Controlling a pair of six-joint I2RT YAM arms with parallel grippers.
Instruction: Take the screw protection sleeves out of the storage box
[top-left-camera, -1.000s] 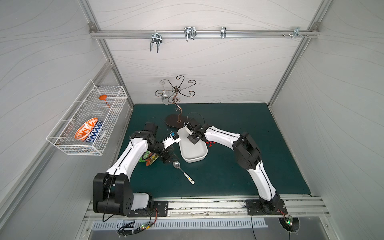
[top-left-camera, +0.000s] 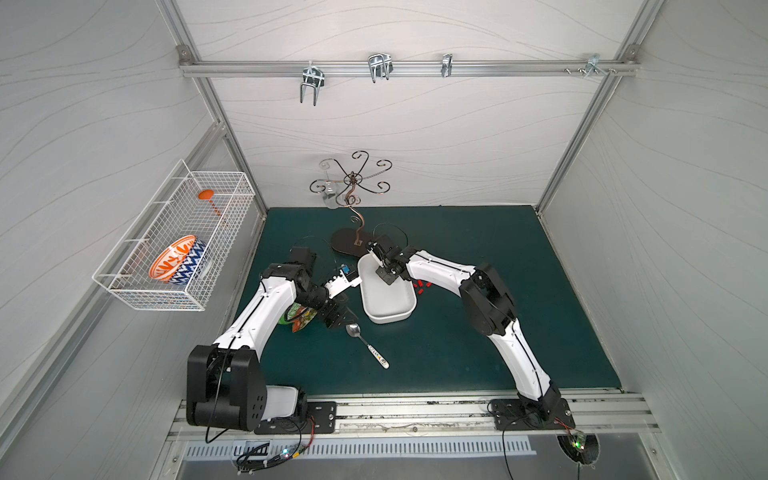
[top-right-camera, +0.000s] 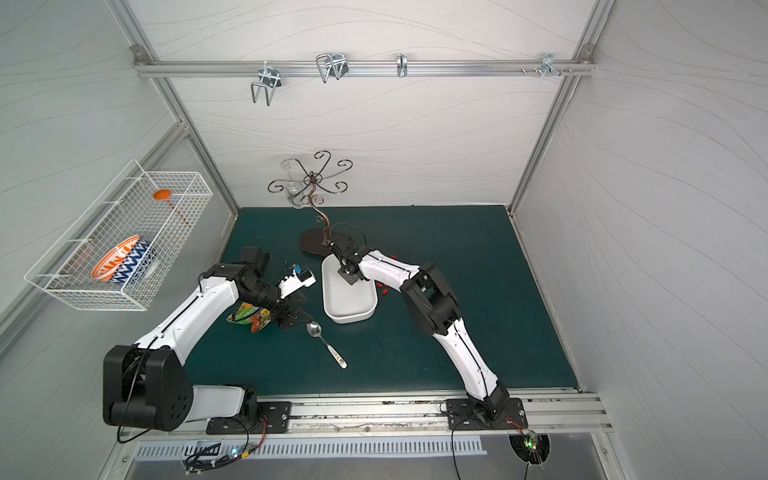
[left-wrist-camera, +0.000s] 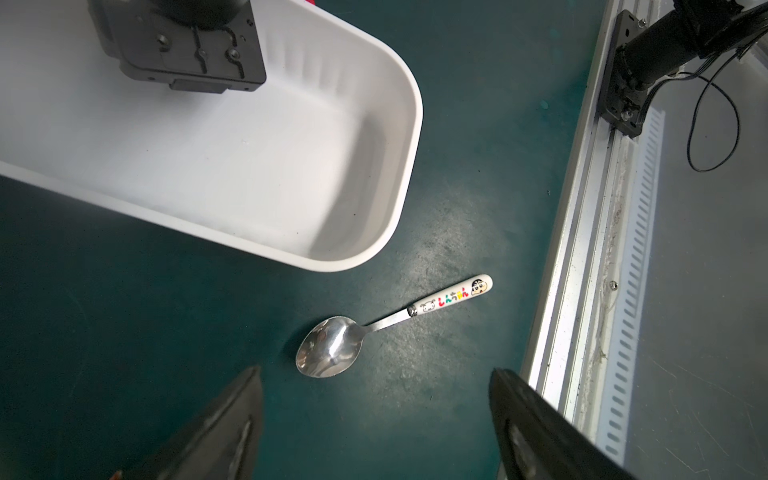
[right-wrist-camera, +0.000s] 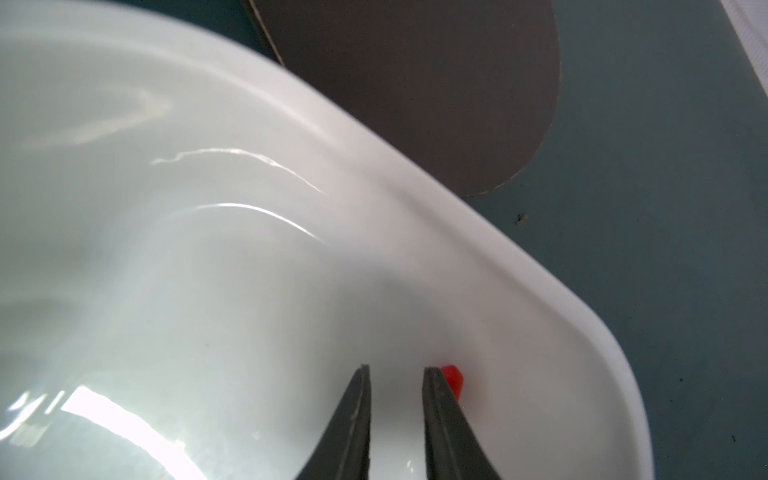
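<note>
The white storage box (top-left-camera: 388, 300) sits mid-table. My right gripper is down inside it at the far end, fingertips a short gap apart, with a small red sleeve (right-wrist-camera: 451, 376) beside the right finger near the wall; whether anything is held between them is unclear. More red sleeves (top-left-camera: 420, 288) lie on the table right of the box. My left gripper stands open, beside the box above a spoon (left-wrist-camera: 329, 348), with nothing between its fingers.
A metal stand (top-left-camera: 345, 240) rises behind the box. A colourful packet (top-right-camera: 252, 318) lies under the left arm. The right side of the table is otherwise clear. A wire basket (top-left-camera: 192, 300) hangs at the left.
The right arm and gripper have shifted slightly, and the box appears nudged a little to the right. The left arm looks unchanged.
</note>
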